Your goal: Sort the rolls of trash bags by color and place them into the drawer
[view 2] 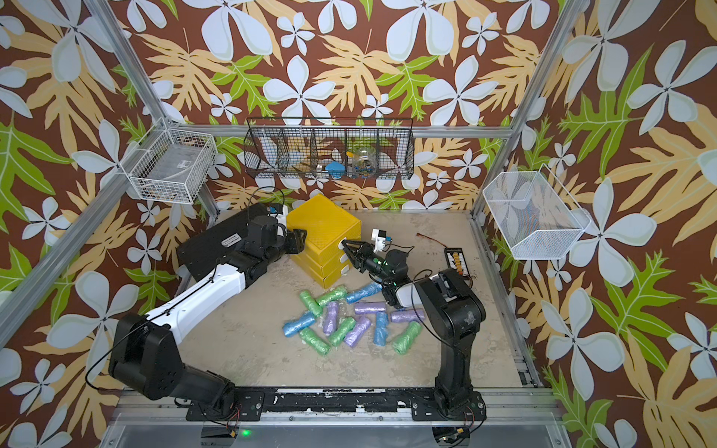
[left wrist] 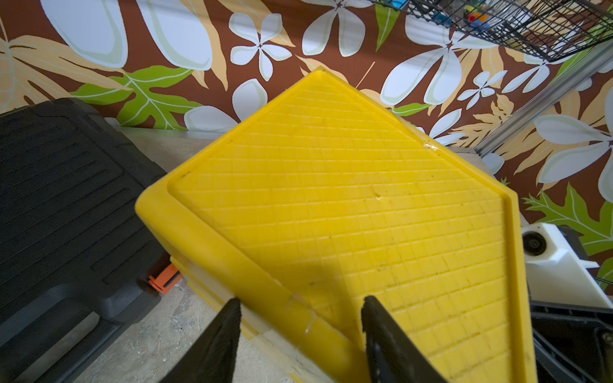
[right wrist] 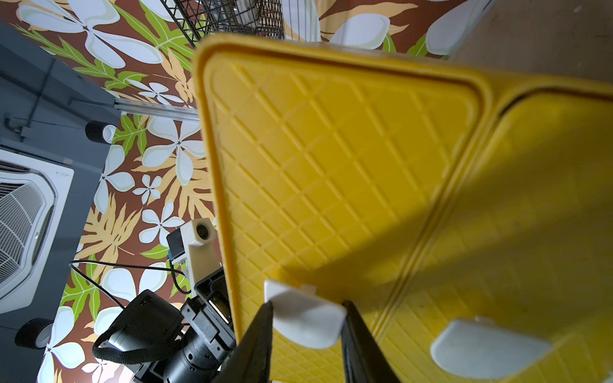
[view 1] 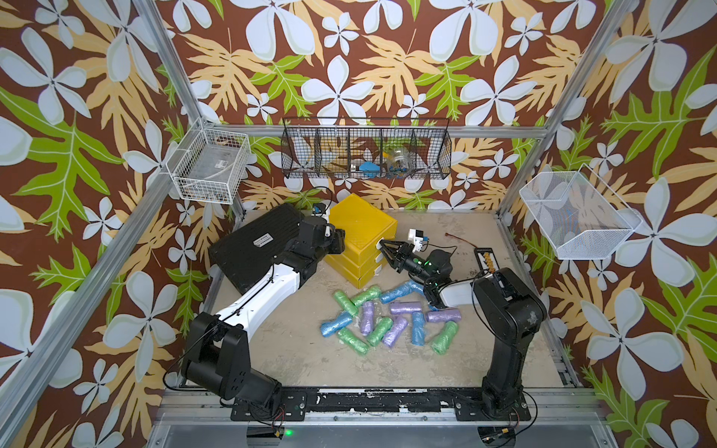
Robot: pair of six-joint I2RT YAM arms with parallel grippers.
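Observation:
The yellow drawer unit (view 1: pixel 357 224) stands at the back centre, drawers facing right. My right gripper is at the top drawer's white handle (right wrist: pixel 301 305), fingers either side of it; whether it grips is unclear. A second handle (right wrist: pixel 485 348) shows on the drawer below. My left gripper stands open at the unit's top left edge. Loose trash bag rolls lie on the table in front: green (view 1: pixel 354 340), blue (view 1: pixel 335 324) and purple (view 1: pixel 405 307).
A black case (view 1: pixel 254 246) lies left of the unit. Wire baskets (view 1: pixel 209 164) hang at the sides and back (view 1: pixel 328 149). A small black circuit board with yellow connectors and a red lead (view 2: pixel 457 261) sits at the right. Bare table (view 2: pixel 261 351) shows at the front left.

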